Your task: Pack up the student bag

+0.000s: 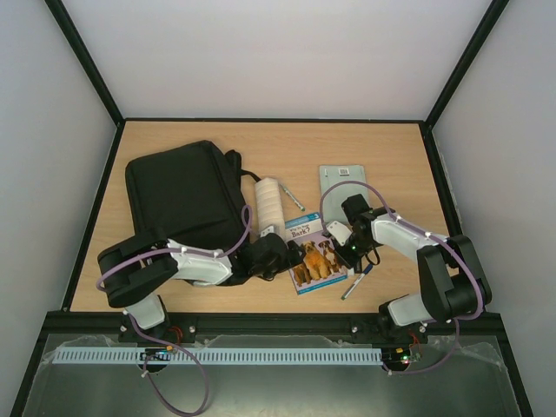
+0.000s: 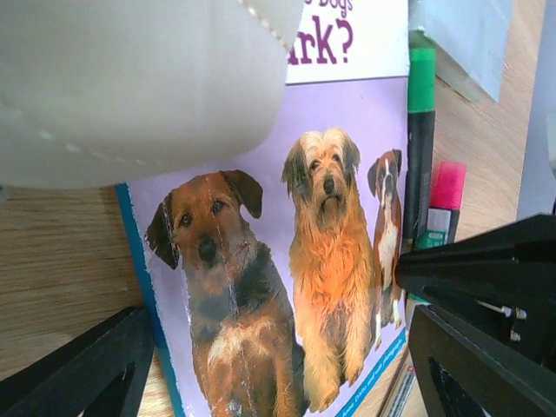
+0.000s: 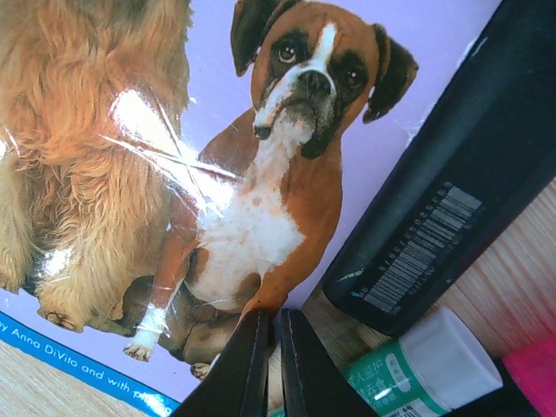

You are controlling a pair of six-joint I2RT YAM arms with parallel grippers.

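Note:
The dog book (image 1: 314,256) lies mid-table at the front. My left gripper (image 1: 291,256) is over its left part; in the left wrist view the fingers (image 2: 460,287) straddle it, part open, one by each side edge. My right gripper is shut at the book's edge by the boxer picture; what is between its fingertips is hard to tell. The black student bag (image 1: 182,191) lies at the back left.
A cream pouch (image 1: 268,204) lies above the book, a grey flat case (image 1: 341,178) behind right, a pen (image 1: 291,195) near the pouch. Markers (image 2: 420,148) lie along the book's right edge. The back right corner of the table is otherwise clear.

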